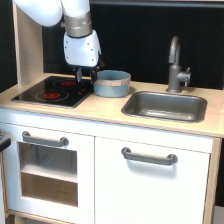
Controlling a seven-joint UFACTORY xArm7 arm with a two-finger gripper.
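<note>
A blue-grey pot (113, 86) stands upright on the light wooden counter, just right of the black cooktop (52, 92). My white arm reaches down from the top left. Its gripper (86, 75) points downward over the cooktop's right back part, with a gap between its dark fingers. The right finger is at or very close to the pot's left rim; whether they touch cannot be told. Nothing shows between the fingers.
A grey sink (165, 106) with a dark faucet (177, 68) lies to the right. Below are a white door with a grey handle (149, 157) and an oven-like door (48, 175) with a window. The counter front is clear.
</note>
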